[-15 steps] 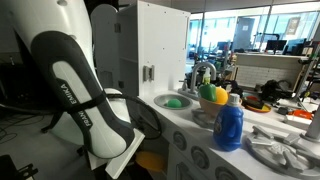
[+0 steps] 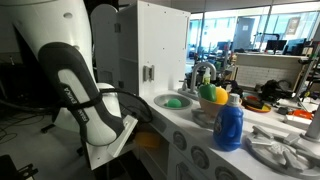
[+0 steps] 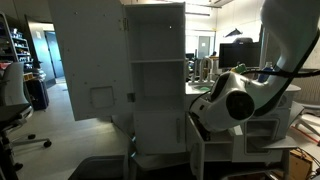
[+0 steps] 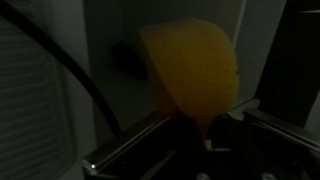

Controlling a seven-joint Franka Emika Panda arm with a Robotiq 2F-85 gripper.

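Observation:
In the wrist view, a rounded yellow-orange thing (image 4: pixel 190 65) stands up from between the fingers of my gripper, which is shut on it. The picture there is dark, so what the thing is cannot be made out. The arm (image 2: pixel 100 125) reaches down in front of the white counter unit in exterior view 1; the fingertips are not clear there. From the other side, the white arm (image 3: pixel 235 105) bends down by the cabinet, its gripper hidden behind a white panel (image 3: pixel 197 150).
A blue bottle (image 2: pixel 229 125), a bowl with colourful contents (image 2: pixel 210 92) and a sink with a green item (image 2: pixel 175 101) are on the counter. A grey stove burner grate (image 2: pixel 285 150) sits nearer. The tall white cabinet (image 3: pixel 158 75) has its door (image 3: pixel 92 60) swung wide.
Over the last second, the arm's wrist has risen and tilted, with its lower end swinging a little. Objects on the counter have stayed put.

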